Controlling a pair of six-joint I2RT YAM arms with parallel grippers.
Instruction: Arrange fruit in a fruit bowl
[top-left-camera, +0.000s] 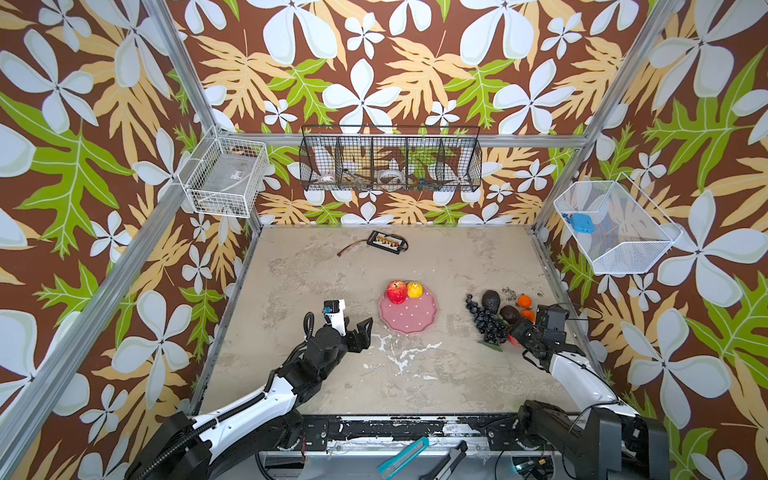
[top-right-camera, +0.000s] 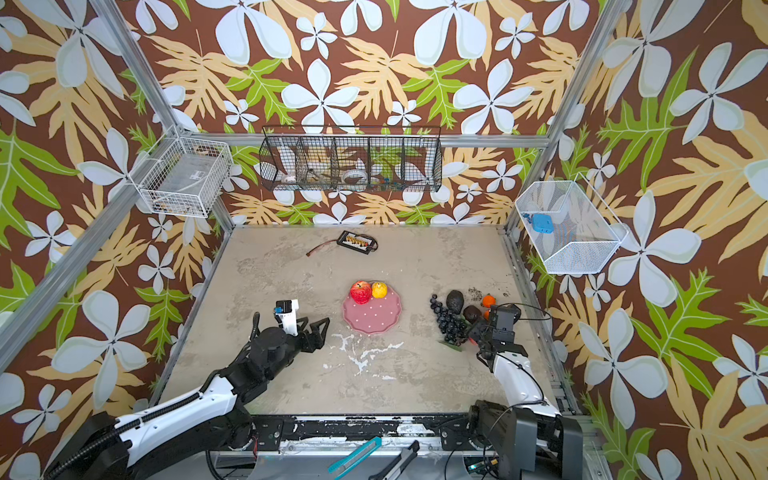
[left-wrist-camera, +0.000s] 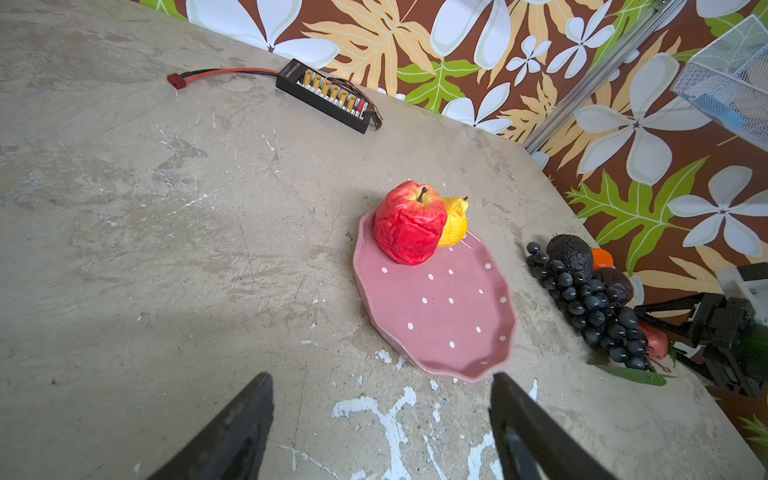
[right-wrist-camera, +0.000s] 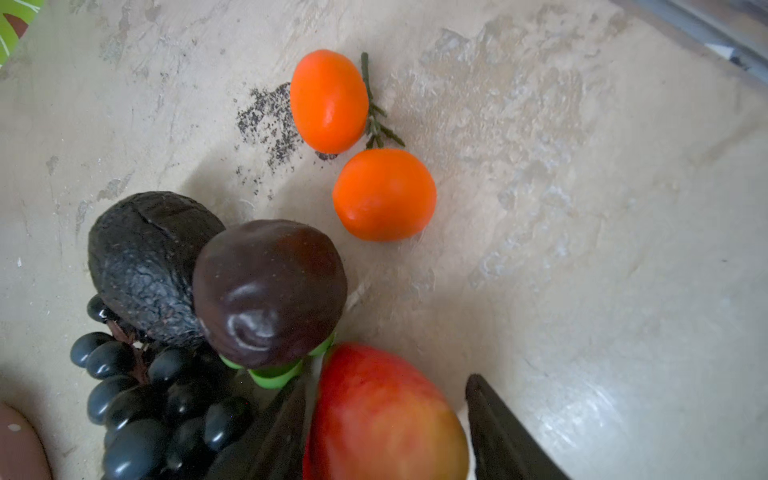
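A pink dotted plate holds a red apple and a yellow fruit. At right lie black grapes, an avocado, a dark round fruit, two orange fruits and a red-yellow mango. My right gripper is over the mango, its fingers on either side; whether they grip it I cannot tell. My left gripper stands open and empty, left of the plate.
A black power board with a cable lies at the back. Wire baskets hang on the walls. The table's left is clear.
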